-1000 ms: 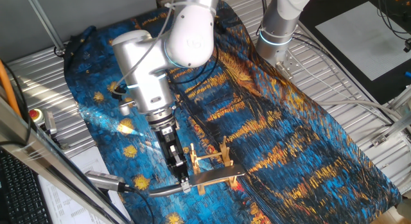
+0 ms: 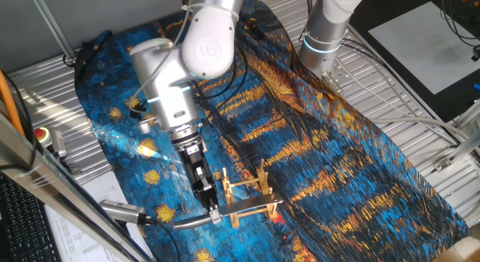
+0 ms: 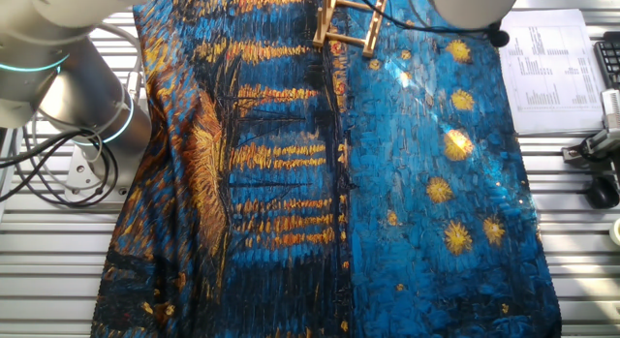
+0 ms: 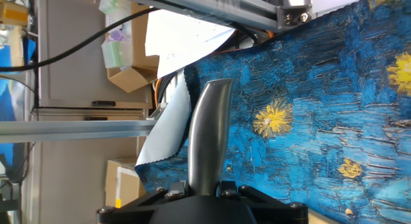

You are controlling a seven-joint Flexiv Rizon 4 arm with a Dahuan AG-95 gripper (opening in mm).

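A metal knife point(image 2: 252, 205) with a curved steel handle is held level over a small wooden rack point(image 2: 234, 217). My gripper point(image 2: 215, 214) is shut on the knife near where handle and blade meet. The handle point(image 4: 210, 137) sticks out past the dark fingers in the wrist view, while the blade is out of sight there. From above, the blade overlaps the rack; whether it touches the wood I cannot tell. Part of the wooden rack point(image 3: 351, 36) also shows at the top of exterior view 2, where the gripper does not appear.
A blue and orange painted-pattern cloth point(image 3: 426, 270) covers the table, largely clear. My own arm's column point(image 2: 321, 48) stands at the back. A metal frame post point(image 2: 56, 179), a cabled device point(image 2: 124, 212) and a keyboard point(image 2: 22, 224) are at the left.
The arm's upper link has swung a little to the left. The gripper and knife have crept slightly left over the rack, and the knife stays held.
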